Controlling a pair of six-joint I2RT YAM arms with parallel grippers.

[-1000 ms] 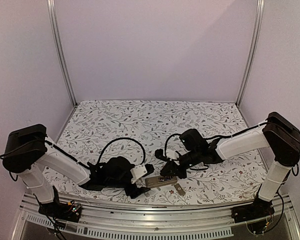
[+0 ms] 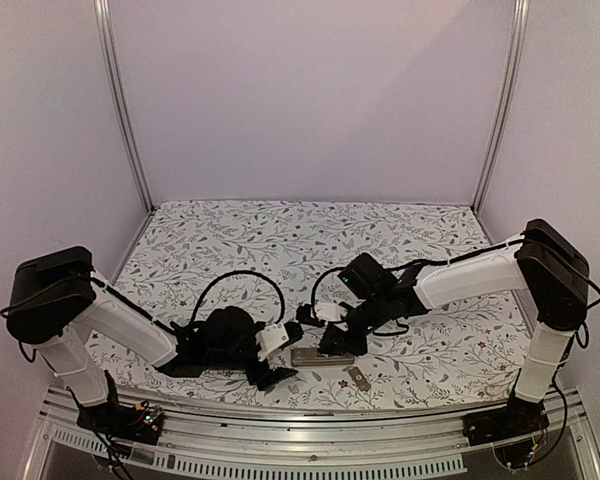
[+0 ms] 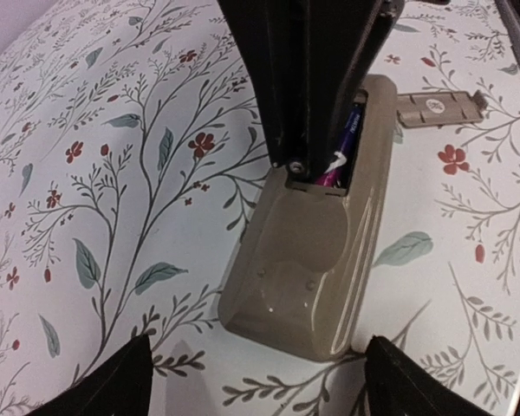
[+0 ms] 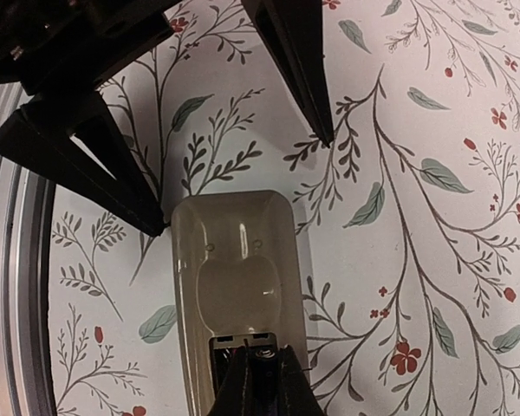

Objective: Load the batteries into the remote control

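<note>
The grey remote control (image 3: 295,260) lies on the floral mat, its battery bay holding a blue and purple battery (image 3: 338,165). My right gripper is shut in the bay, its fingertips over the battery; what exactly is between them is hidden. My left gripper is part open, its fingertips at either side of the remote's end, apart from it in the right wrist view. The battery cover (image 3: 438,109) lies flat beside the remote, toward the front edge in the top view (image 2: 358,378).
The mat (image 2: 300,240) is clear behind both arms. A metal rail (image 2: 310,425) runs along the front edge, close to the remote and cover. Pale walls enclose the sides and back.
In the top view my right gripper and arm have shifted slightly back and left. The remote appears slightly straightened. My left gripper has lifted or moved back slightly.
</note>
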